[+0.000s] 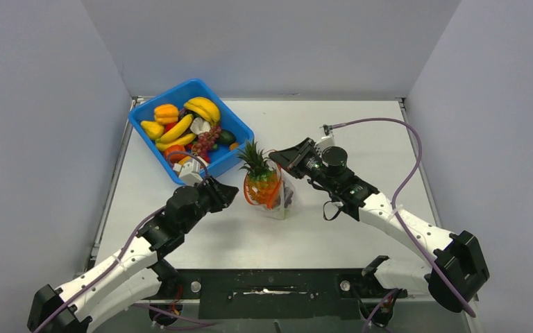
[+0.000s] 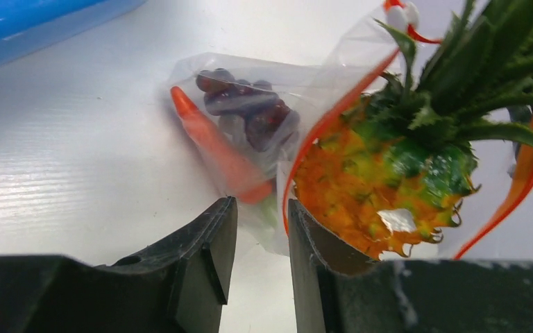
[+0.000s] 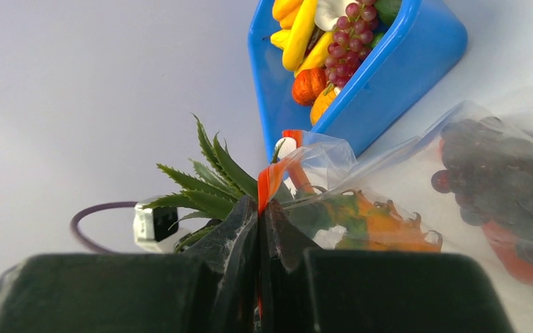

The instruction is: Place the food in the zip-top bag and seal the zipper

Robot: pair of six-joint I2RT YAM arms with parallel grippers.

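The clear zip top bag (image 2: 293,83) has an orange-edged mouth and holds a carrot (image 2: 215,142) and dark grapes (image 2: 246,104). A pineapple (image 1: 262,182) sits in the mouth, its body behind the film and its green leaves (image 2: 486,83) sticking out past the orange rim. My right gripper is shut on the orange bag edge, holding that side up. To the left of the pineapple, my left gripper (image 1: 234,194) is part open. In the left wrist view nothing shows between its fingers; the bag's edge lies just beyond the tips.
At the back left, a blue bin (image 1: 230,161) holds bananas (image 1: 205,107), grapes (image 1: 207,141), peppers and other food, close to the bag. The table (image 1: 361,243) is bare at the right and in front.
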